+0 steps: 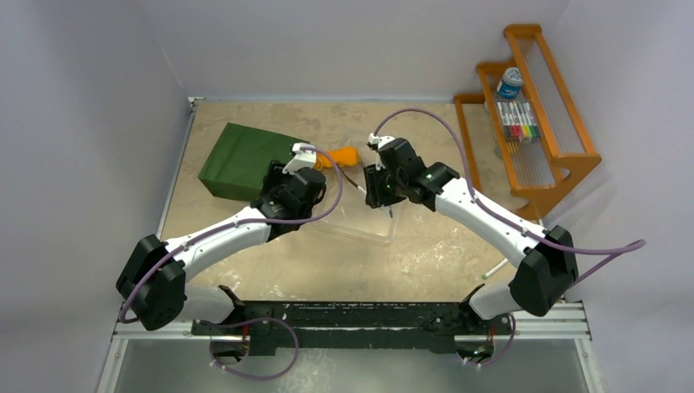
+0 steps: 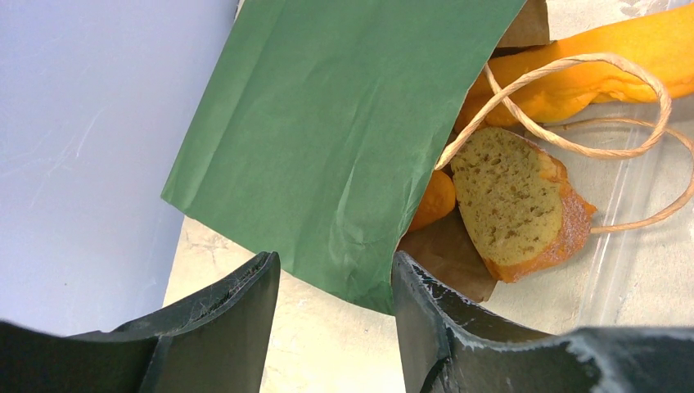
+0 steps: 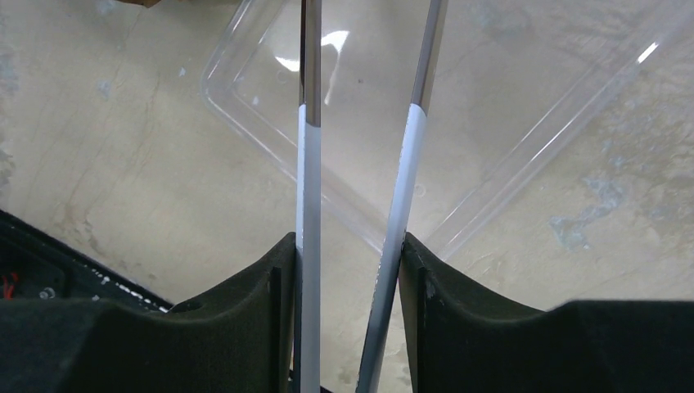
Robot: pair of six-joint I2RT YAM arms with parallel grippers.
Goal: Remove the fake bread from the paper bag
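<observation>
The green paper bag (image 1: 241,160) lies on its side at the back left, its mouth facing right. In the left wrist view, a bread slice (image 2: 511,201), a long orange piece (image 2: 610,61) and a smaller orange piece (image 2: 430,201) show at its mouth (image 2: 327,131). My left gripper is at the bag's lower edge; whether it grips the paper is hard to tell. My right gripper is over the clear tray, with one pair of long metal-and-white tongs held between its fingers.
A clear tray (image 1: 352,237) lies in the middle. A wooden rack (image 1: 565,164) with markers and a jar stands at the right. The front of the table is mostly clear.
</observation>
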